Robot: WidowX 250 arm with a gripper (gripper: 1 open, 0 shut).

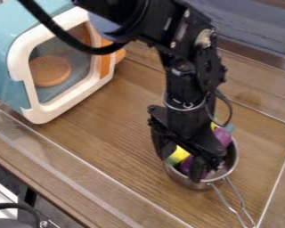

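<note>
A black gripper (pixel 181 142) hangs from the arm over a metal strainer (pixel 195 181) with wire handles, on the wooden table. Its fingers reach down into the bowl at the left side, around a yellow item (pixel 177 155). A purple toy eggplant lies in the bowl, partly hidden by the gripper. Whether anything is held between the fingers is unclear.
A light-blue toy microwave (pixel 14 53) with an open-framed white door and an orange disc inside stands at the upper left. The table's left middle (pixel 97 147) is clear. A board edge runs along the back.
</note>
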